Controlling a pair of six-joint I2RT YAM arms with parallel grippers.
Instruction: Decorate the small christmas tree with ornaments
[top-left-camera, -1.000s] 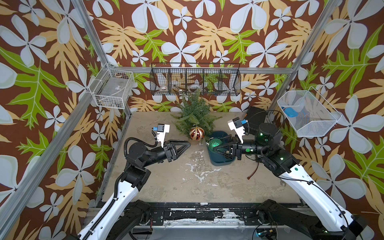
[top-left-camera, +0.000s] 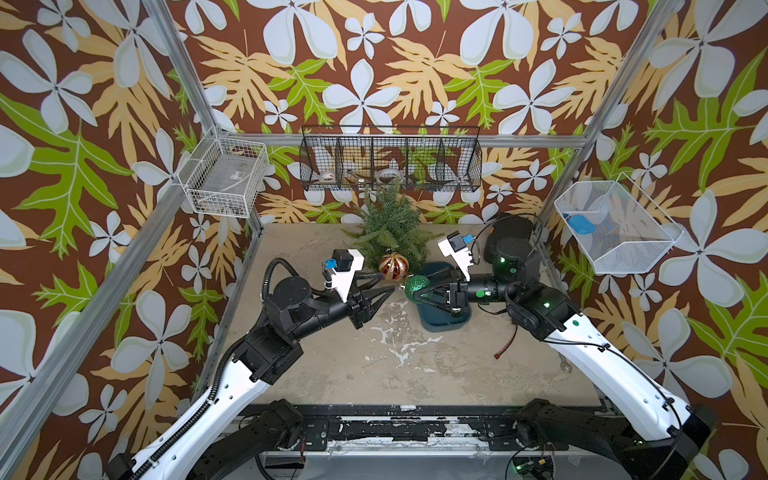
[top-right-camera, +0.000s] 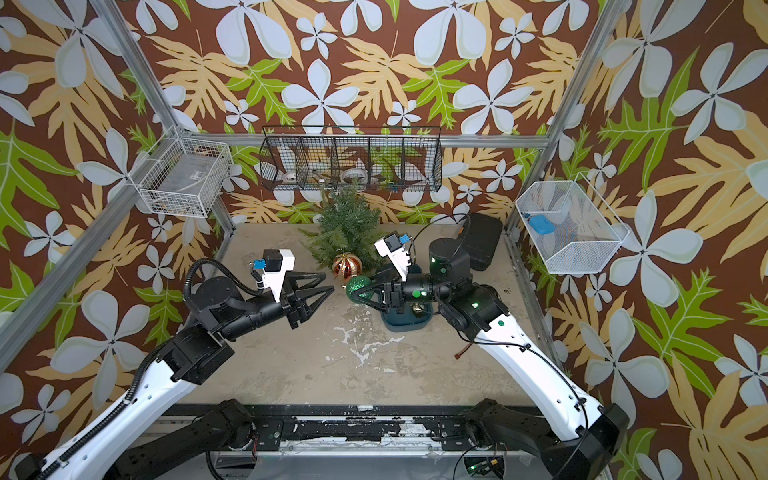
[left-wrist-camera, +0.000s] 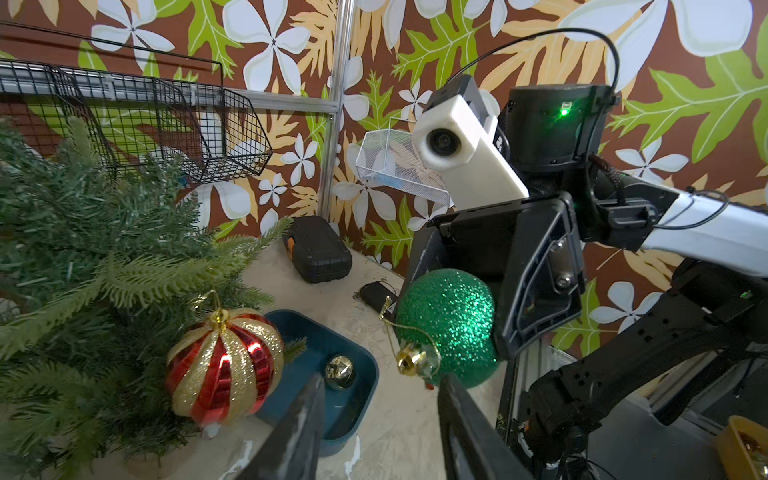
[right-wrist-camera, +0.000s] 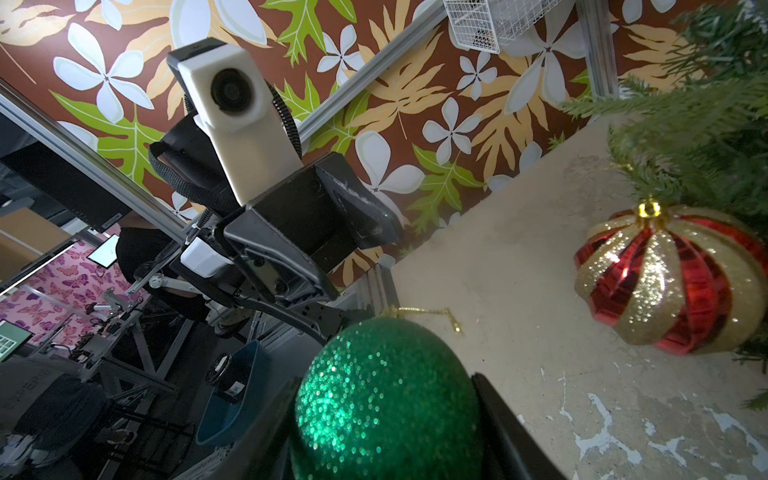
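The small tree (top-left-camera: 384, 224) stands at the back middle, with a red-and-gold striped ornament (left-wrist-camera: 224, 364) on its front. My right gripper (top-left-camera: 424, 292) is shut on a green glitter ball (left-wrist-camera: 448, 324), held just right of the striped one, its gold cap and string facing my left gripper. That gripper's fingers are apart with nothing between them, close to the green ball's cap, in the left wrist view.
A teal bin (top-left-camera: 444, 316) with a gold ball (left-wrist-camera: 340, 370) sits right of the tree; a black case (left-wrist-camera: 317, 248) lies behind it. Wire baskets (top-left-camera: 224, 176) hang on the frame. The front and left of the table are clear.
My left gripper has moved right toward the green ball and changed its angle. My right gripper has moved slightly left with the ball in it.
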